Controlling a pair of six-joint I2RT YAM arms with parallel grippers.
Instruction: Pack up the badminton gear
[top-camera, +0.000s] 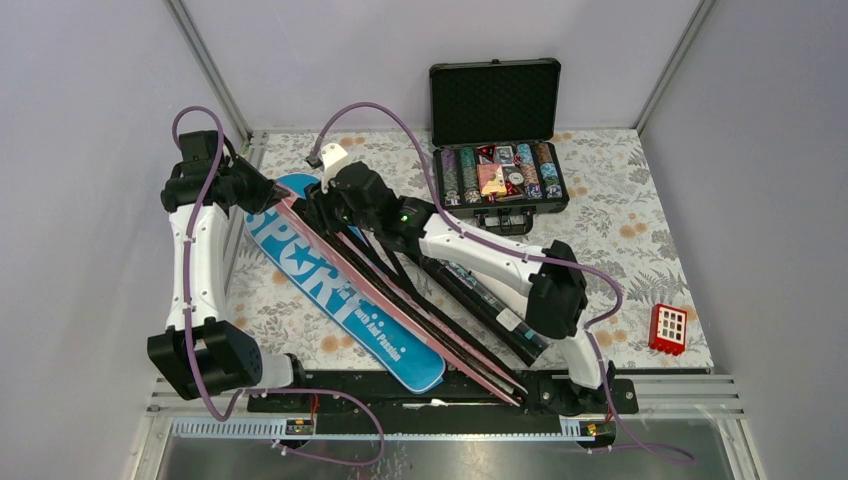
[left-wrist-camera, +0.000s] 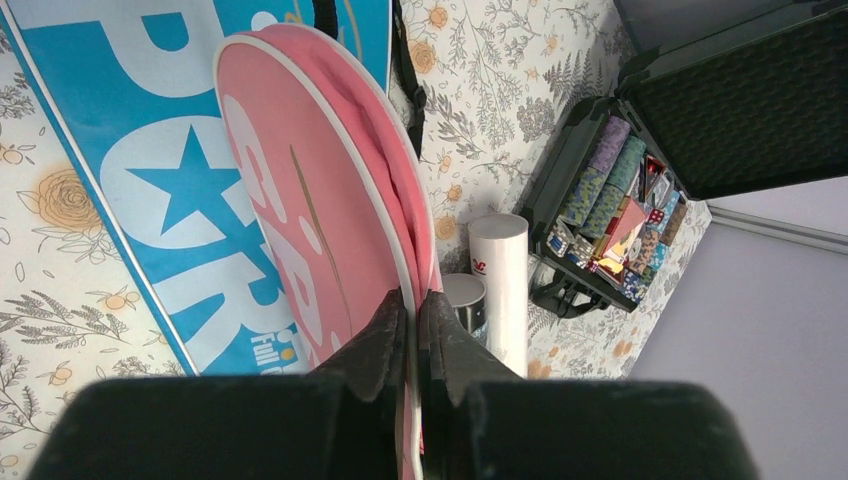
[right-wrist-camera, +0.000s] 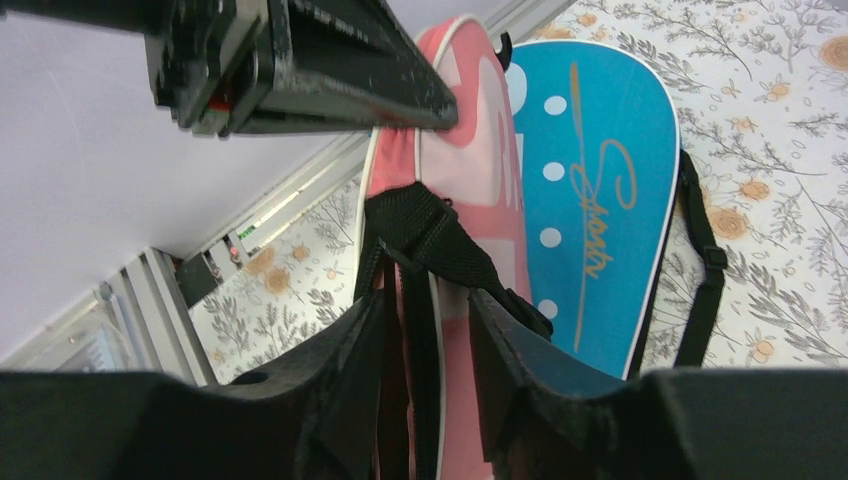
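Observation:
The pink racket bag (top-camera: 352, 272) lies on edge along a blue racket bag (top-camera: 330, 290), its upper end lifted. My left gripper is shut on the rim of the pink bag (left-wrist-camera: 310, 190). In the right wrist view, the left gripper's dark fingers (right-wrist-camera: 400, 100) press against that pink end. Just below them, my right gripper stands part open, its fingers either side of a bunched black strap (right-wrist-camera: 425, 230) and the bag's dark edge. From above, the right gripper (top-camera: 312, 208) is close beside the left one. The bag's inside is mostly hidden.
An open black case (top-camera: 500, 180) of poker chips stands at the back. Right of the bags lie a dark tube (top-camera: 480, 305) and a white cylinder (top-camera: 505, 290), partly under the right arm. A red box (top-camera: 668, 329) sits far right. The right side of the mat is otherwise clear.

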